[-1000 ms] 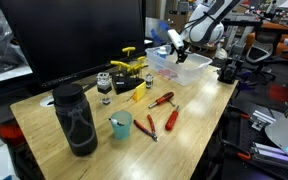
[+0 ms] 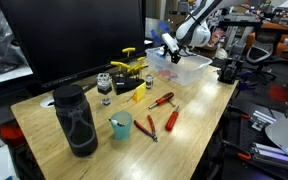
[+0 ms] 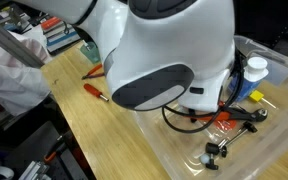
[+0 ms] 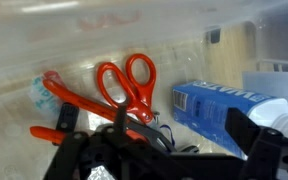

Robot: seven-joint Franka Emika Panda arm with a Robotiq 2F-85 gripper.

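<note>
My gripper is open over the inside of a clear plastic bin, its two dark fingers set apart at the bottom of the wrist view. Red-handled scissors lie in the bin, ahead of the gap. A long red-and-black tool is to their left and partly hidden by a finger. On the right lies a blue-and-white bottle, close to the right finger. In exterior view 1 the arm reaches into the bin at the table's far end.
Nearer on the table stand a black cylindrical bottle and a teal cup. A red-handled screwdriver and a red tool lie beyond the cup. The table's right front is clear.
The gripper has shifted slightly left over the bin in exterior view 1. Objects on the table have stayed where they were.
</note>
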